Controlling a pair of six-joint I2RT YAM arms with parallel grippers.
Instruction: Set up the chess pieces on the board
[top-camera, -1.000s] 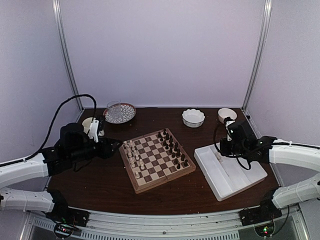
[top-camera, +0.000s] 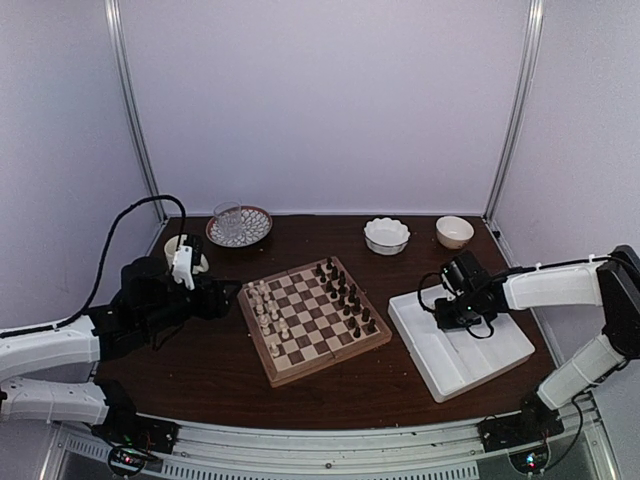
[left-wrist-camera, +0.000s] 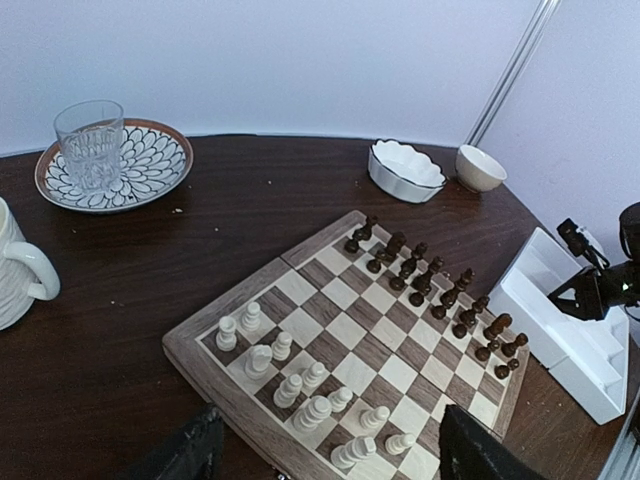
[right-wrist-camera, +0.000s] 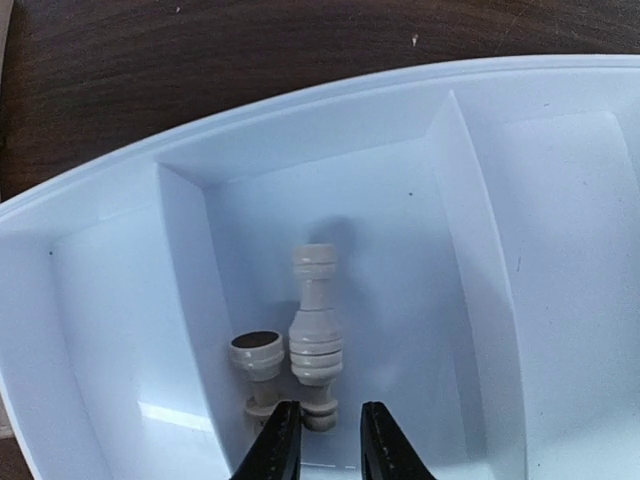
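On the wooden chessboard (top-camera: 314, 318) the dark pieces (top-camera: 347, 298) stand along the right side. White pieces (left-wrist-camera: 311, 411) stand along the left side, with empty squares among them. Two more white pieces lie inside the white tray (right-wrist-camera: 384, 190): one piece (right-wrist-camera: 316, 345) fully in view, the other (right-wrist-camera: 258, 352) beside it, partly cut off by a finger. My right gripper is over the tray, its fingers apart near the lower end of the first piece and not closed on it. Left of the board, my left gripper is open, nothing between its fingers.
A patterned plate with a glass (top-camera: 228, 218) stands at the back left, near a white mug (left-wrist-camera: 18, 270). Two white bowls, one fluted (top-camera: 386, 235) and one plain (top-camera: 454, 231), stand at the back right. Dividers (right-wrist-camera: 480, 270) split the tray. The table's front is clear.
My right gripper has moved lower and slightly left over the tray. The left arm has shifted back a little to the left. The pieces on the board stand as before.
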